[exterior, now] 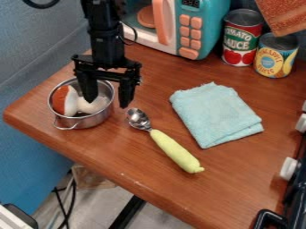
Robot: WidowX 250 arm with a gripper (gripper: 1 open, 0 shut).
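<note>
The black gripper (107,89) hangs over a steel pot (80,121) at the left of the table, its two fingers apart, one over the pot and one at its right rim. In the pot lies a toy mushroom with an orange-red cap (63,98) and a white stem (84,105); the gripper partly hides the pot's back. A metal spoon (139,119) with a pale yellow handle lies to the right of the pot.
A folded light blue cloth (216,115) lies right of centre. A teal toy microwave (199,18), a tomato sauce can (241,38) and a second can (276,55) stand at the back. Black equipment (287,206) borders the right edge.
</note>
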